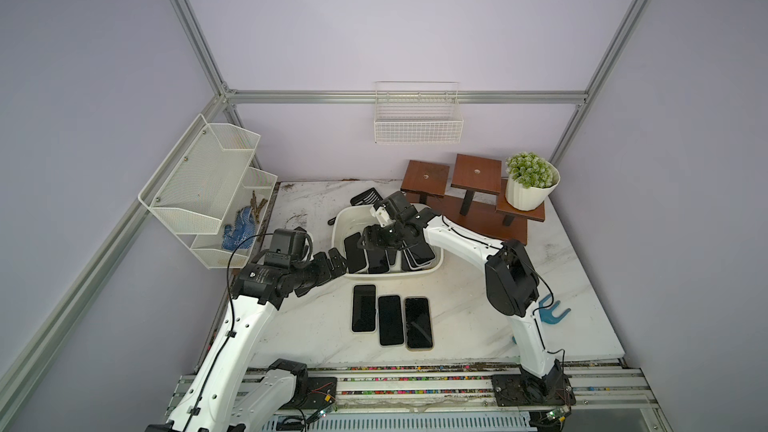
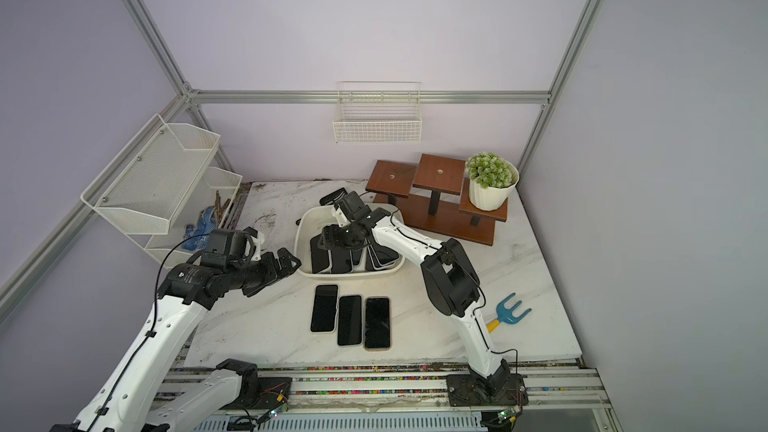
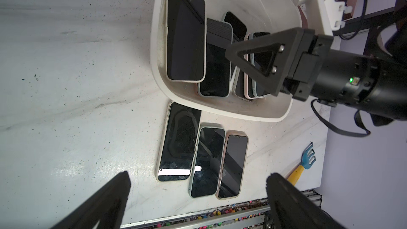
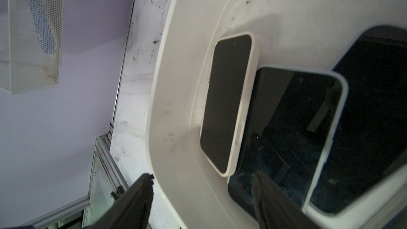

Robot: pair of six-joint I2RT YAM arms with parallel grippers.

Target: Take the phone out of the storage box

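The white storage box holds several dark-screened phones. In the left wrist view, a white-edged phone lies at the box's left end, with another phone beside it. Over the box, my right gripper is part open with nothing gripped; its fingers straddle the near end of the white-edged phone without visibly touching it. My left gripper is open and empty, left of the box. In front of the box, three phones lie face up in a row.
A brown wooden stand with a potted plant is behind and to the right. A blue-yellow garden fork lies at the right. A black spatula sits behind the box; mesh shelves are at the left.
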